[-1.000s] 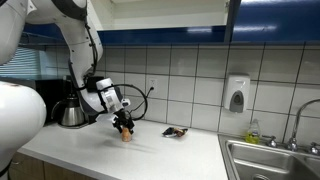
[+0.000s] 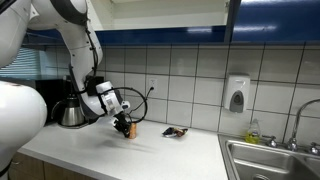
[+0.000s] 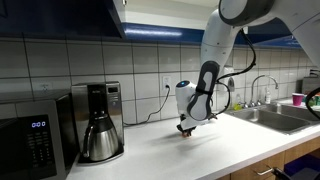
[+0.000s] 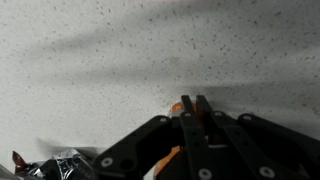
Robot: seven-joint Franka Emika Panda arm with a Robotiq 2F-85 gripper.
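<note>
An orange object point(image 2: 133, 130) is at my gripper point(image 2: 126, 130), low over the white counter, in exterior view 1. The black gripper is shut on it. Looking from the wrist, I see orange point(image 4: 165, 161) beside and partly under the dark fingers; the gripper itself hides most of the object, so its full shape does not show. In exterior view 2 the gripper point(image 3: 186, 129) appears small and dark near the counter. Whether the object touches the surface, I cannot tell.
A crumpled dark and silver packet point(image 2: 175, 132) lies to the right, also at the wrist view's lower left. The sink point(image 2: 265, 160) is farther right. A coffee maker point(image 3: 98, 122) and a microwave point(image 3: 37, 137) stand at the other end. The front counter is bare.
Over the last second the gripper and the orange object have shifted slightly to the right and upward in exterior view 1. The packet has stayed where it was.
</note>
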